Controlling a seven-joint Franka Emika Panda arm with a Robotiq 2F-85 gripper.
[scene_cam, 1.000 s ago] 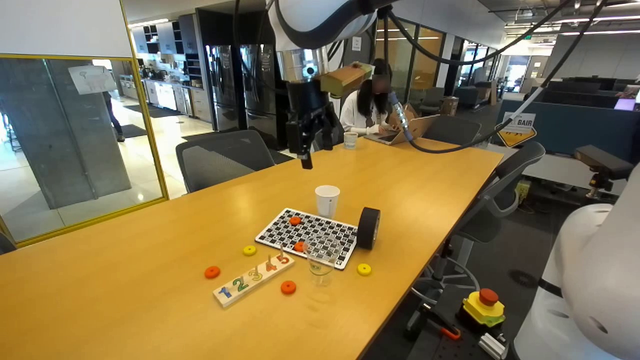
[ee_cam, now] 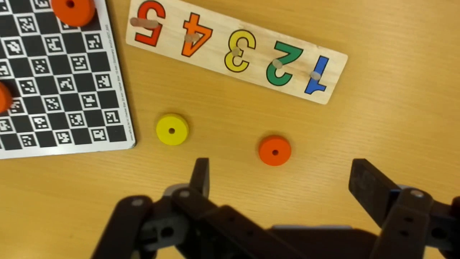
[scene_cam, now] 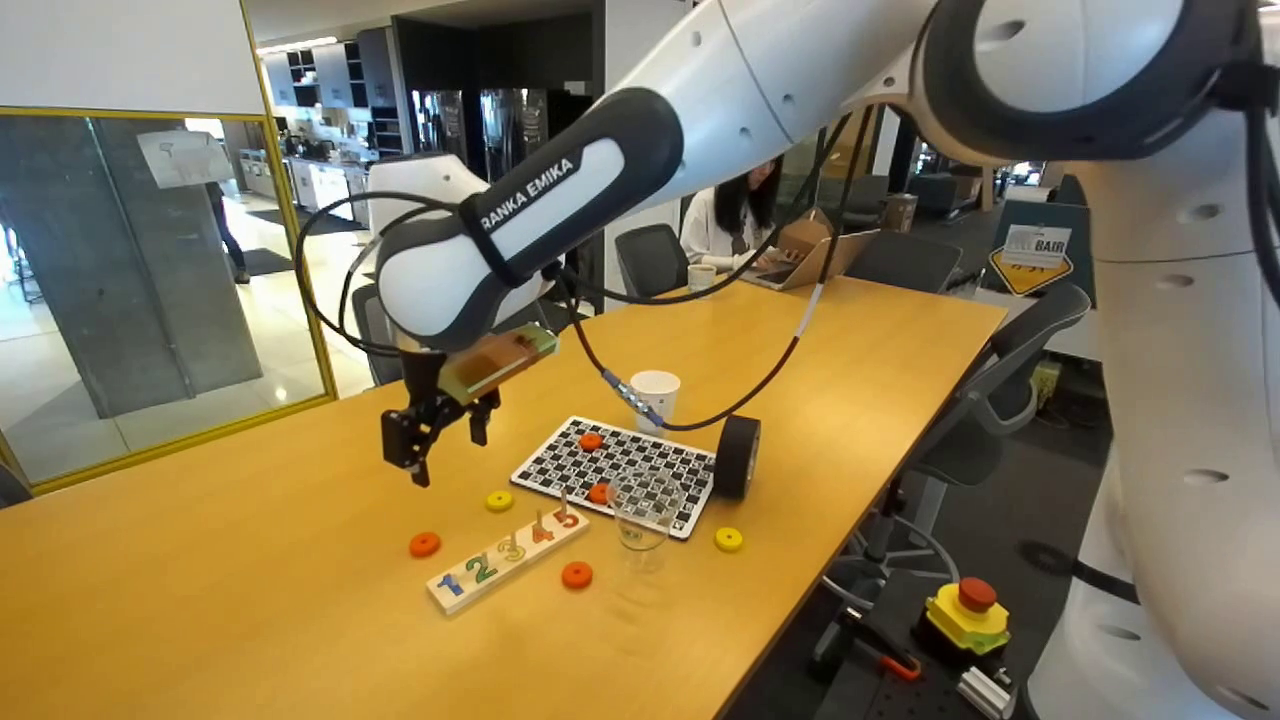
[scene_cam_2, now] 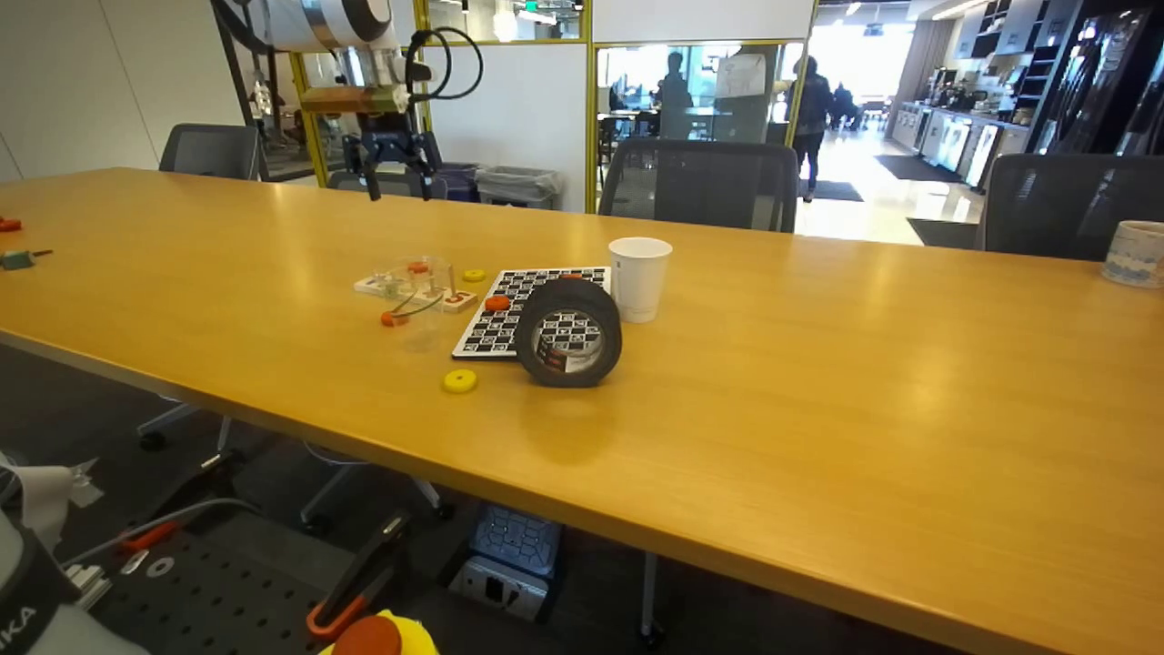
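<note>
My gripper stands open in the air above the table, nothing between its fingers. In the wrist view an orange ring lies flat on the wood ahead of the gap between the fingertips. To its left there is a yellow ring, also flat. The wooden number board lies beyond both, its pegs bare over the digits 1 to 5. Two more orange rings rest on the checkered board. Another orange ring and a second yellow ring lie on the near side.
A clear cup stands upright beside the number board. A black tape roll stands on edge by the checkered board, with a white paper cup behind it. Bare table spreads out on the left in exterior view 1.
In exterior view 1 my arm has swung left and lower, bringing the gripper from behind the white cup to over the left part of the table. The table objects look unmoved.
</note>
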